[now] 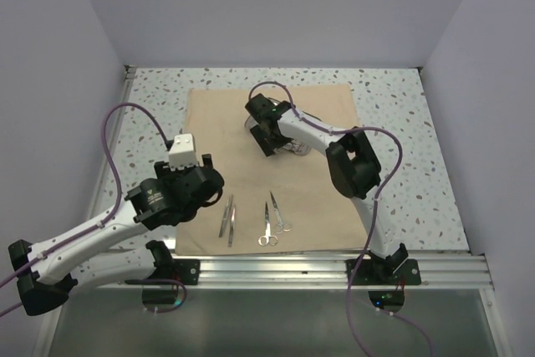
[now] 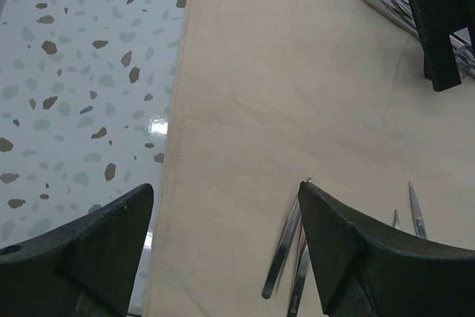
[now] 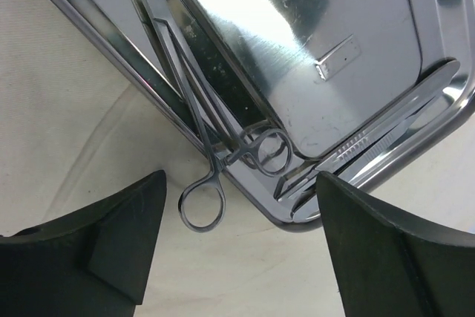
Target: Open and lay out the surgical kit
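The steel tray [image 3: 371, 35] lies on the beige cloth, partly under my right gripper [image 1: 272, 141]. In the right wrist view my open right gripper is over its corner, around the ring of a forceps [image 3: 200, 116] lying across the rim, with tweezers [image 3: 401, 109] inside. My left gripper is open above the cloth's left part. On the front of the cloth lie tweezers [image 1: 225, 219], a second slim instrument [image 1: 232, 227], scissors [image 1: 267, 236] and another ringed instrument [image 1: 281, 221].
The cloth [image 1: 318, 206] has bare room at its middle, left and front right. Speckled table surface [image 1: 401, 173] surrounds it, with grey walls at the sides and back.
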